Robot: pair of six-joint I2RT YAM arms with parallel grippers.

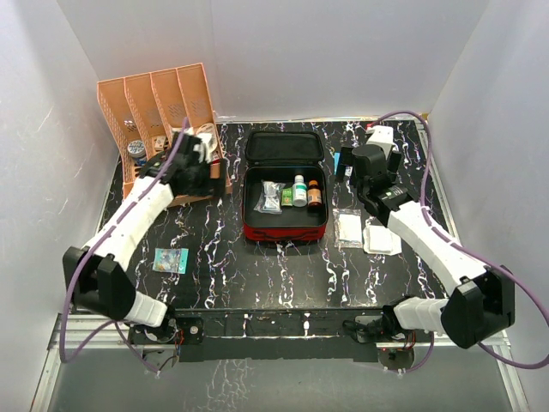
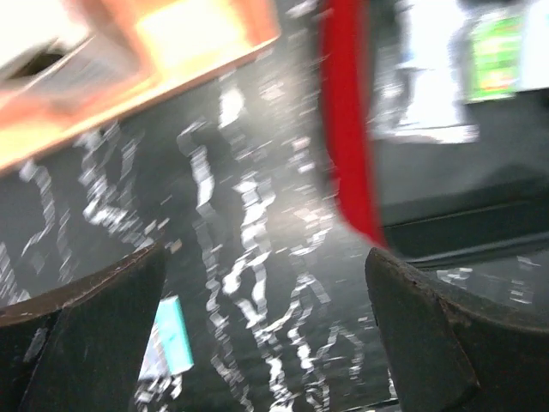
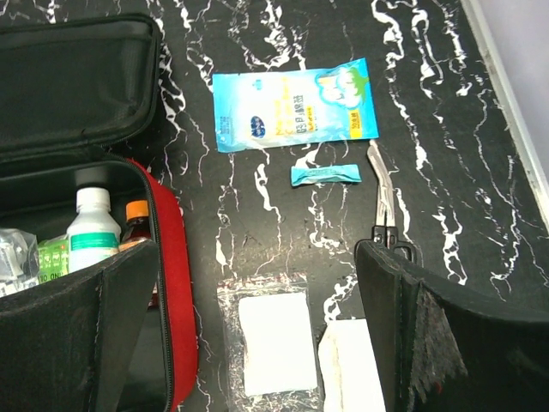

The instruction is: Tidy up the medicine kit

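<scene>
The red and black medicine kit (image 1: 284, 233) lies with its lid folded back. Inside it, a clear bag of supplies (image 1: 268, 199) rests at the left, beside a green box (image 1: 286, 196), a white bottle (image 1: 299, 191) and a brown bottle (image 1: 314, 197). My left gripper (image 1: 216, 180) is over the orange rack's right front, its fingers (image 2: 446, 343) wide apart and nothing between them. On the other side, my right gripper hovers open above the right of the table. Below it lie a blue wipes pack (image 3: 296, 105), a small teal sachet (image 3: 325, 174), scissors (image 3: 384, 202) and a clear packet (image 3: 276, 343).
The orange rack (image 1: 129, 189) holds a dark jar (image 1: 136, 150) and other items, partly covered by my left arm. A blue card packet (image 1: 171, 261) lies front left. White gauze (image 1: 382, 239) sits right of the kit. The table's front middle is bare.
</scene>
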